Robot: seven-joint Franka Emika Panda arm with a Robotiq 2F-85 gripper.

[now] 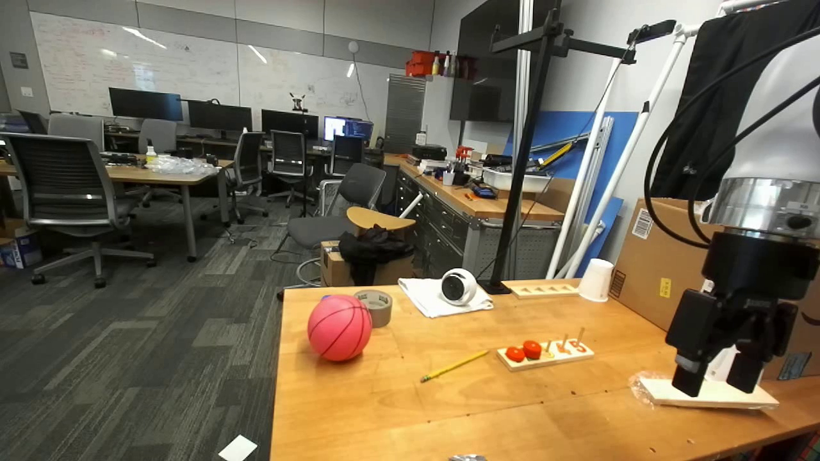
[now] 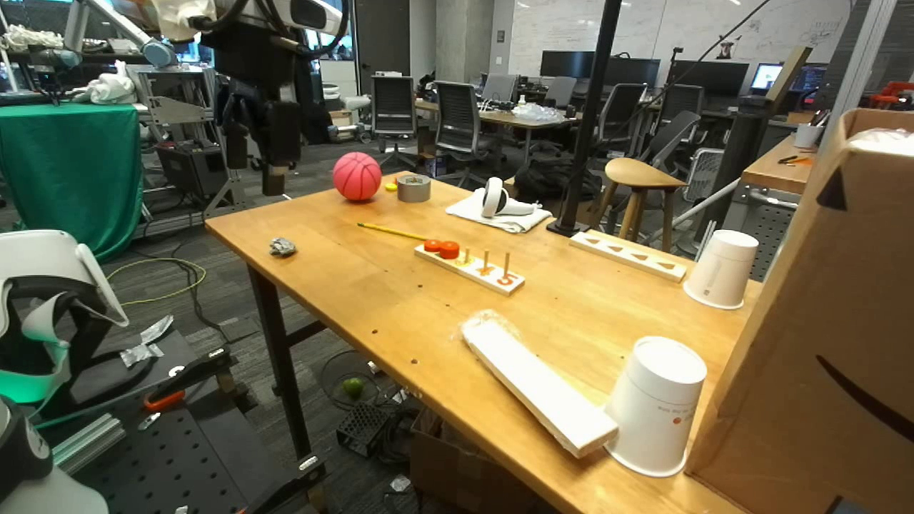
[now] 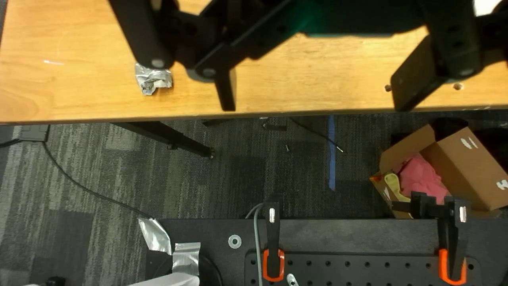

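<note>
My gripper is open, its two fingers wide apart and nothing between them. In the wrist view it hangs over the table's front edge. Exterior view 2 places the gripper [image 2: 257,171] in the air beyond the near left of the table. On the tabletop stands a pegged counting board [image 2: 469,269] with red pieces [image 2: 448,249] at one end and bare pegs at the other. A yellow pencil [image 1: 455,366] lies beside it. The pink ball [image 1: 339,328] sits at the table's far corner, touching or close to a roll of tape [image 1: 376,307].
A white VR controller [image 2: 501,201] rests on a cloth. White cups [image 2: 658,407], a long pale block [image 2: 535,385] and a cardboard box [image 2: 797,343] crowd one end. Crumpled foil [image 3: 152,78] lies near the table edge. Mid-table is mostly clear.
</note>
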